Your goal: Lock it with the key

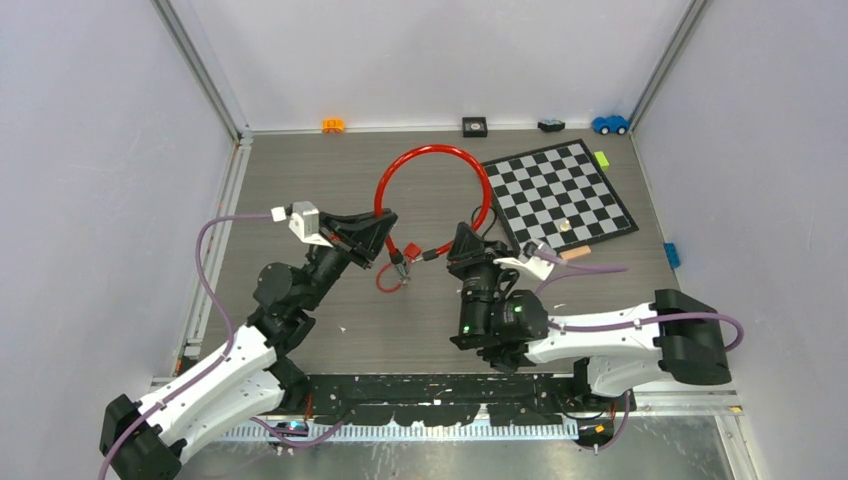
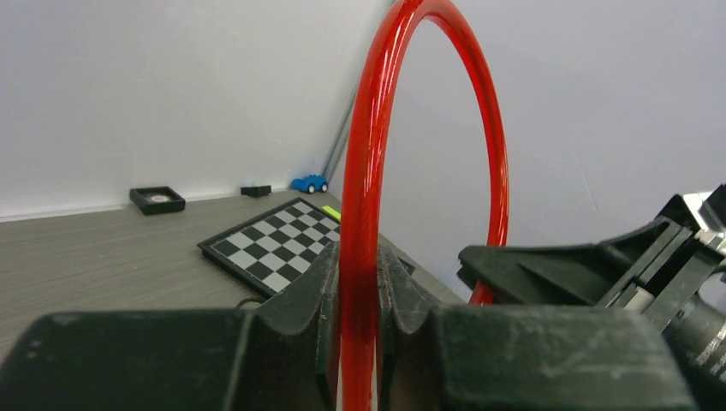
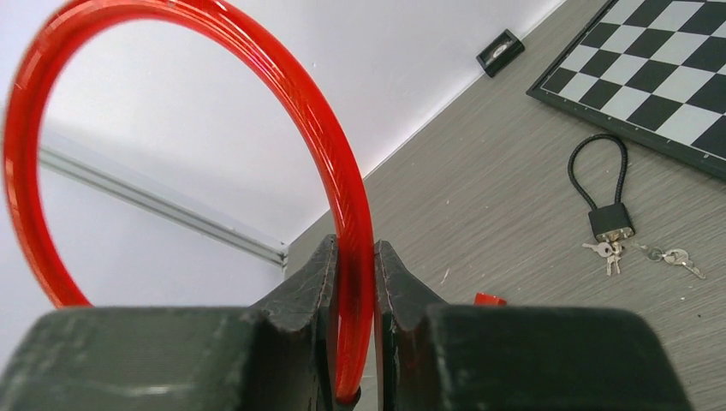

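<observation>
A red cable lock (image 1: 436, 149) is held up in a loop by both grippers. My left gripper (image 1: 385, 225) has the red tube between its fingers; the left wrist view shows it upright there. My right gripper (image 1: 458, 250) is shut on the loop's other side, near a dark end fitting. In the top view the metal lock end (image 1: 402, 270) hangs between the grippers, above a red loop and tag (image 1: 412, 250). In the right wrist view a black cable padlock (image 3: 609, 221) lies on the table with keys (image 3: 613, 257) and more keys (image 3: 681, 261) beside it.
A chessboard (image 1: 560, 200) lies at the right rear. Small items line the back wall: orange toy (image 1: 333, 125), black boxes (image 1: 474, 126), blue car (image 1: 610, 124). White walls enclose the table (image 1: 350, 330), whose front left area is clear.
</observation>
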